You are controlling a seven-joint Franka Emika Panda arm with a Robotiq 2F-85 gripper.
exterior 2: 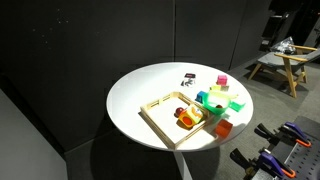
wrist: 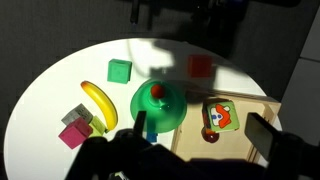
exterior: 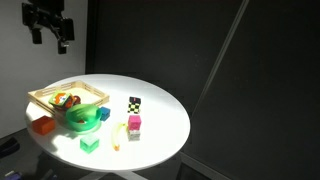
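High above the left part of the round white table, my gripper (exterior: 50, 42) stands open with nothing between its fingers. Looking down in the wrist view, the dark fingers (wrist: 265, 140) show at the lower edge, far apart. Under them lies a green bowl (wrist: 140, 101) with a small red thing (wrist: 157, 91) inside. Beside it, a wooden tray (exterior 2: 160, 109) carries an orange, green and white toy (wrist: 222, 116) and a dark red round object (wrist: 209, 135). A red block (wrist: 200, 66) and a green block (wrist: 120, 71) lie on the table near the bowl.
A yellow banana (wrist: 99, 104) lies beside the bowl, near a pink cube (wrist: 74, 133). A blue block (exterior: 103, 114) sits between bowl and tray. A patterned black cube stands farther off. The table's far right side is clear.
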